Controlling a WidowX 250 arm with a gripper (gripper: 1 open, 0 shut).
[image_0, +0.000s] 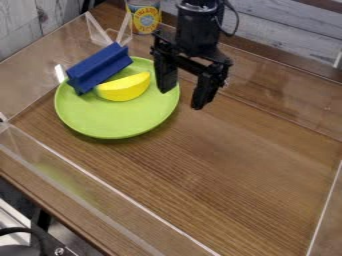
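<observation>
My black gripper hangs over the table at the top centre, its two fingers spread open with nothing visible between them. The left finger reaches down at the right rim of a green plate; the right finger is over bare wood. On the plate lie a yellow banana-like piece and a blue block.
A can stands at the back, left of the arm. A pale wall runs along the back right. The wooden table is clear in the middle, front and right.
</observation>
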